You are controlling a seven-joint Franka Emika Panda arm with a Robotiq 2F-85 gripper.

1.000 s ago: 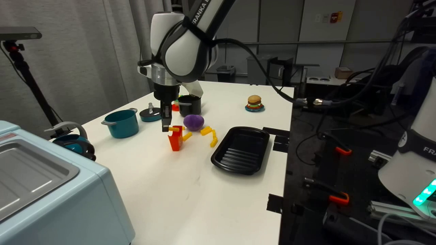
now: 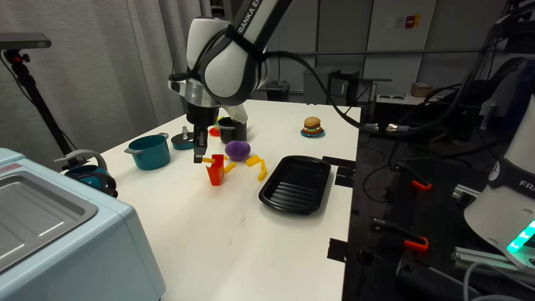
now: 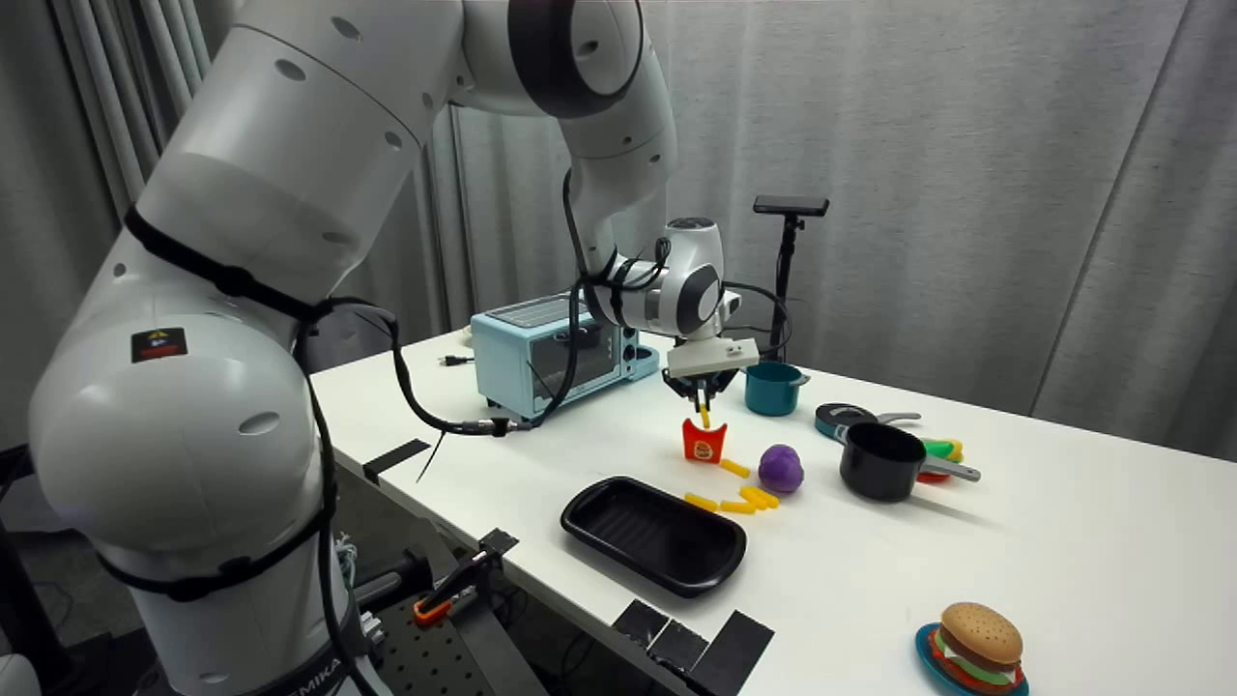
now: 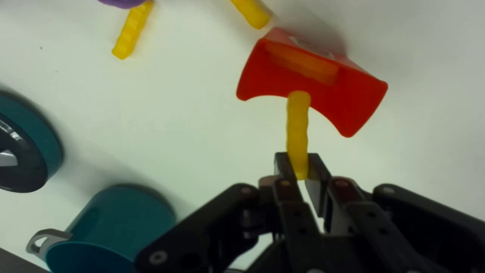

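Observation:
In the wrist view my gripper is shut on one end of a yellow fry (image 4: 298,123). The fry's free end overlaps the near edge of the red fry carton (image 4: 357,100); whether it touches cannot be told. An orange-looking strip shows inside the carton, perhaps another fry. In exterior view 1 the carton (image 2: 216,173) stands upright on the table, with the gripper (image 2: 200,159) at its top left and the held fry (image 2: 208,160) roughly level. Loose fries (image 3: 738,507) lie on the table near the purple vegetable (image 3: 780,469).
A black tray (image 3: 591,493) lies closer to the robot base. Beyond the carton stand a teal pot (image 2: 151,153), its lid (image 2: 182,141) and a black pot (image 2: 233,131). A blue toaster oven (image 2: 120,241) borders the left. Bare table lies in front of the carton.
My gripper has shifted slightly left in exterior view 1, and the fry in it has moved slightly with it. The carton and loose fries look unmoved.

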